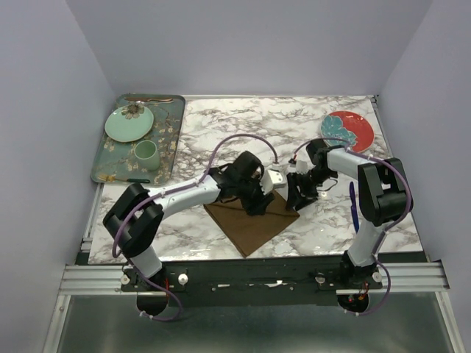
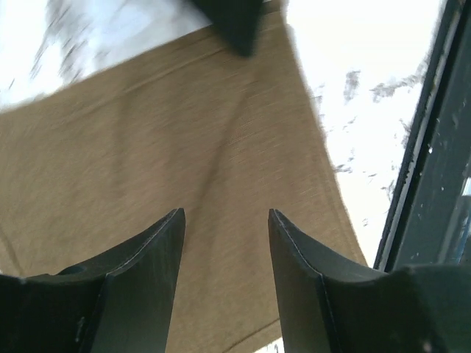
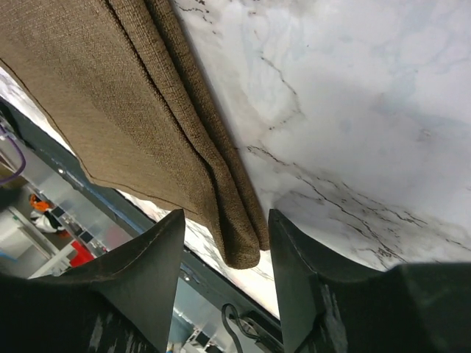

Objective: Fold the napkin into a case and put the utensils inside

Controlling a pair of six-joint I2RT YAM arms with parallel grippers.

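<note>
The brown napkin lies folded diagonally on the marble table, filling much of the left wrist view. My left gripper hovers over its middle, fingers open. My right gripper is at the napkin's right corner, open; in the right wrist view the creased, folded edge runs down between its fingertips. Utensils with wooden handles lie on the tray at the back left.
The green tray holds a plate and a green cup. A red and blue plate sits back right; a blue stick-like item lies at the right. The back middle is clear.
</note>
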